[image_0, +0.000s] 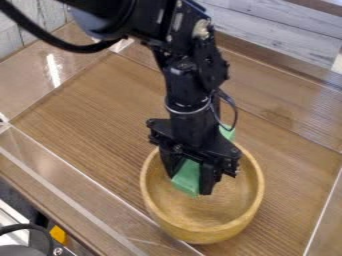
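Note:
The black robot gripper (187, 163) hangs over a tan wooden bowl (201, 222), shut on a green object (189, 180) that sits low inside the bowl. Part of the green object is hidden behind the fingers. A second bit of green (227, 132) shows behind the gripper at the right; whether it belongs to the same object I cannot tell.
The wooden tray floor (87, 115) is clear to the left and back. Clear walls edge it at the front left and right. A cable and a small yellow item (56, 234) lie outside at the lower left.

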